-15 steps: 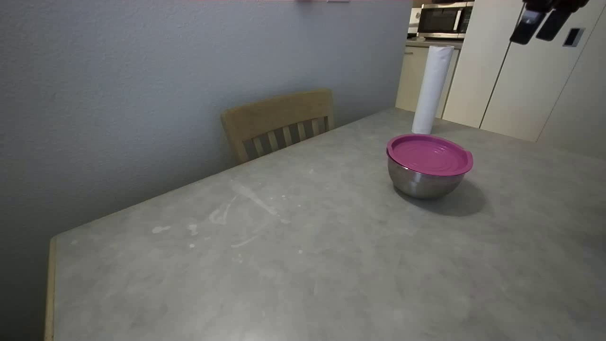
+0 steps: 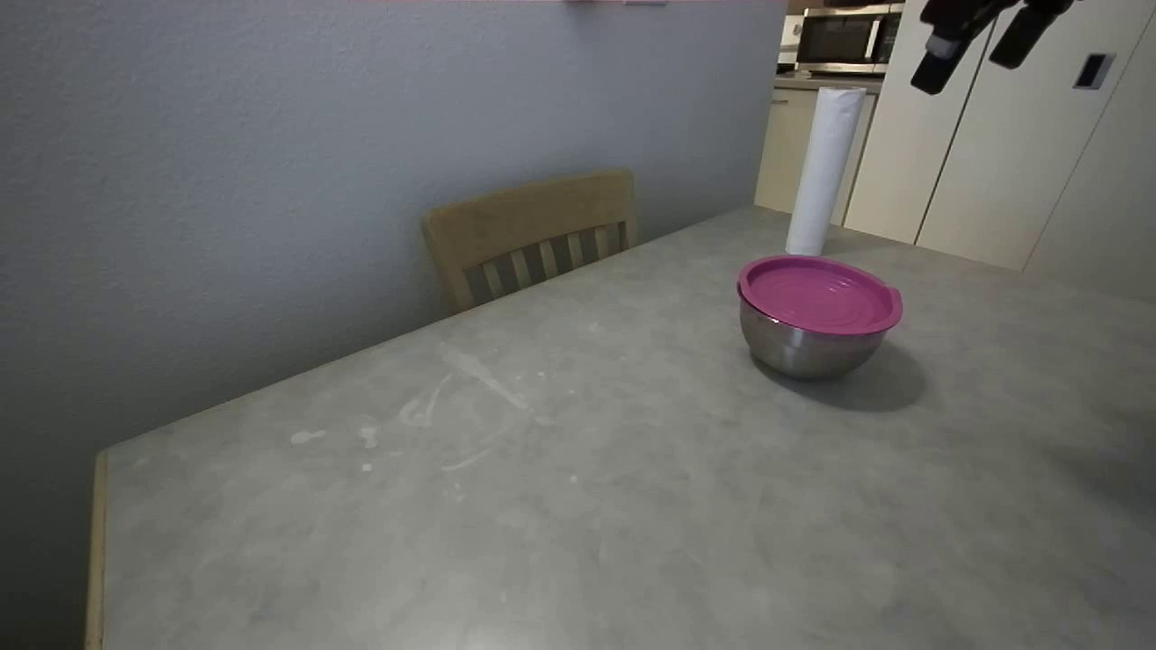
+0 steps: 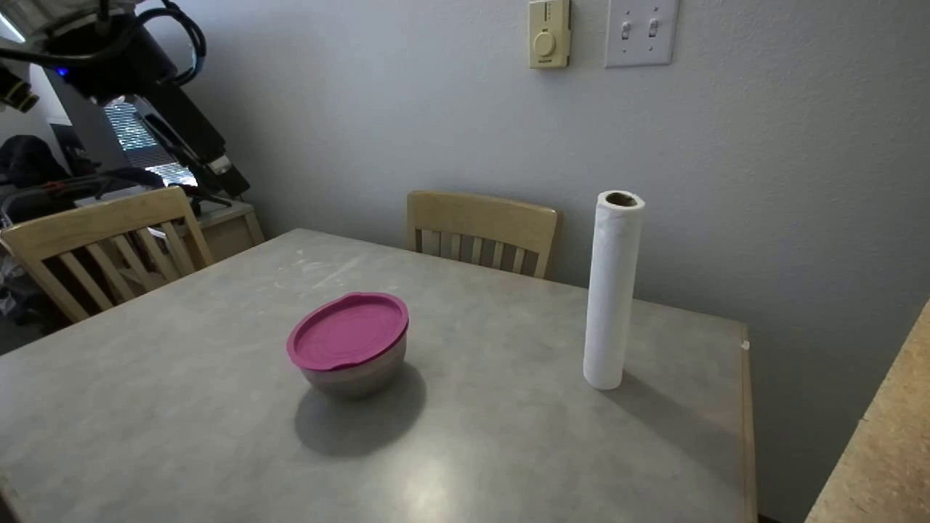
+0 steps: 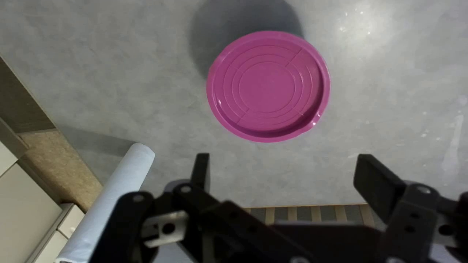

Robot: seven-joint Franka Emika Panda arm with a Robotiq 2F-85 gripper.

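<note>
A metal bowl (image 2: 807,352) stands upright on the grey table, with a pink lid (image 2: 820,294) lying over its top. From the wrist view the round lid (image 4: 267,86) hides nearly all of the bowl. My gripper is open, its two dark fingers wide apart and the table and part of a wooden chair showing between them. In exterior view 1 the gripper (image 2: 977,63) hangs at the upper right, well above the table and clear of the lid. The second exterior view shows the lid (image 3: 353,331) sitting on the bowl (image 3: 362,376), in the middle of the table.
A white paper roll (image 3: 612,292) stands upright near the table's right end. Wooden chairs (image 3: 485,222) line the far and left edges. Most of the table (image 2: 520,520) is bare, with a few pale stains.
The gripper has shifted left in exterior view 1, and its fingers look farther apart. Bowl, lid and paper roll have stayed where they were.
</note>
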